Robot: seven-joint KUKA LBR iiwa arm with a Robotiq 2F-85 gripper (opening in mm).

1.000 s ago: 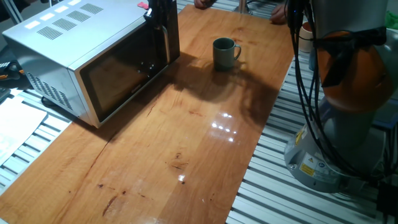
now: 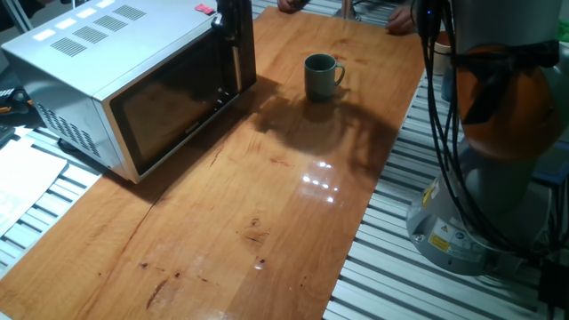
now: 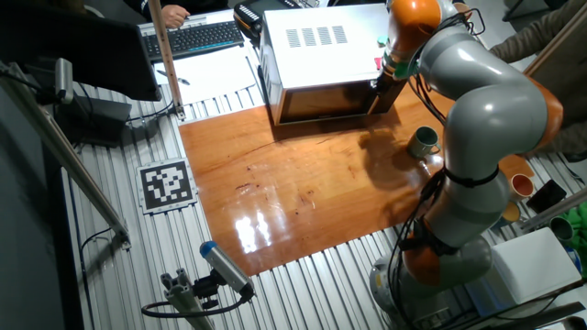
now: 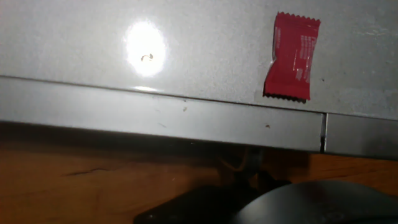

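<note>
The silver microwave [image 2: 133, 53] stands on the wooden table with its dark door [image 2: 178, 102] closed. A metal upright handle [image 2: 236, 69] runs down the right part of its front. My gripper [image 2: 229, 34] is at the top of this handle, dark and partly merged with the dark panel; whether it touches the handle does not show. From the other side, the gripper [image 3: 375, 85] appears at the microwave's front edge. The microwave's top edge [image 4: 155, 115] crosses the wrist view, with dark gripper parts below it. The space between the fingers is hidden.
A green mug [image 2: 320, 78] stands upright on the table to the right of the microwave. A red wrapped packet [image 4: 293, 57] lies on the microwave's top near the front edge. The table [image 2: 204, 240] in front is clear. Someone's hands [image 2: 400, 20] rest at the far edge.
My gripper has shifted slightly down and left along the upper handle, covering more of it than a second ago. The mug, packet and microwave have stayed in place.
</note>
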